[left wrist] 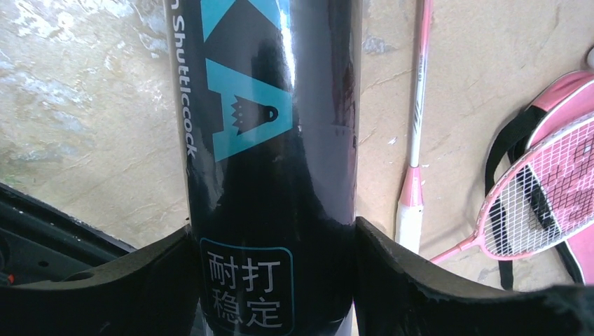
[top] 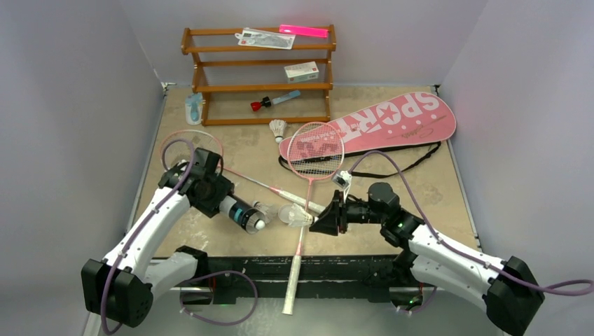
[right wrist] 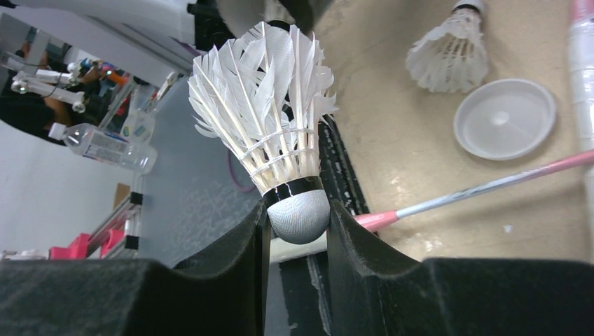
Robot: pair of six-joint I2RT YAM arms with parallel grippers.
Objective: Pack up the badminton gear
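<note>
A dark shuttlecock tube (top: 240,212) is held by my left gripper, which is shut around its sides; its open end faces right in the top view, with a white shuttlecock base (top: 260,225) showing there. My right gripper is shut on the base of a feather shuttlecock (right wrist: 263,112), feathers pointing toward the tube. Two more shuttlecocks lie on the table, one (top: 265,210) beside the tube and one (top: 278,129) by the rack. Two rackets cross mid-table, one with a pink head (top: 315,150), the other with a white grip (top: 298,199). The pink racket bag (top: 399,119) lies at the back right.
A round white lid (right wrist: 504,119) lies on the table between the arms. The wooden rack (top: 263,88) stands at the back, carrying a small box (top: 301,71) and other items. Free table shows at the right front.
</note>
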